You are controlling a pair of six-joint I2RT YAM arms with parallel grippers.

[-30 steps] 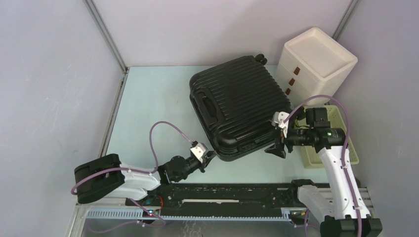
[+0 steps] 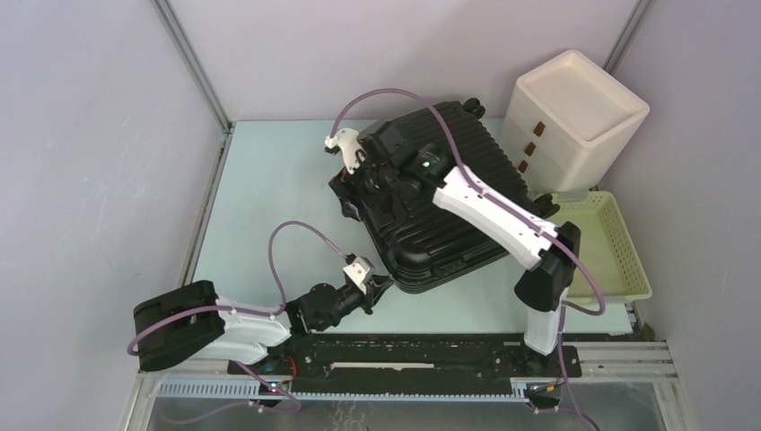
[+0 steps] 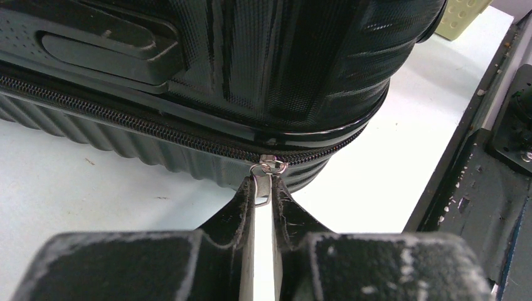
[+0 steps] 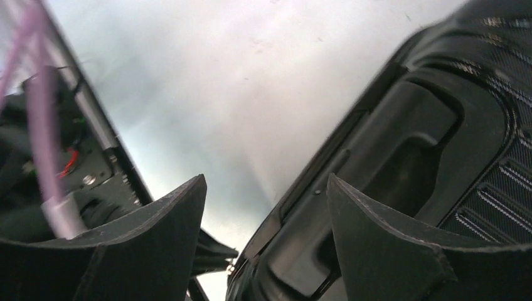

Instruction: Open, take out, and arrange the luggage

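Note:
A black ribbed suitcase (image 2: 458, 215) lies closed on the pale table, turned at an angle. Its zipper (image 3: 125, 120) runs along the side in the left wrist view. At the suitcase's near left corner, my left gripper is shut on the metal zipper pull (image 3: 266, 166). The right gripper (image 2: 348, 202) hangs over the suitcase's left edge, its fingers (image 4: 169, 232) parted with nothing seen held between them. Below them in the right wrist view is the suitcase's recessed handle side (image 4: 376, 182). The right forearm covers part of the suitcase from above.
A white drawer box (image 2: 574, 108) stands at the back right, close to the suitcase. In front of that box is a pale green basket (image 2: 633, 242). The table (image 2: 269, 197) is bare on the left.
My right arm has swung left across the suitcase, from beside the basket to the suitcase's left edge. The left arm and the suitcase stay put.

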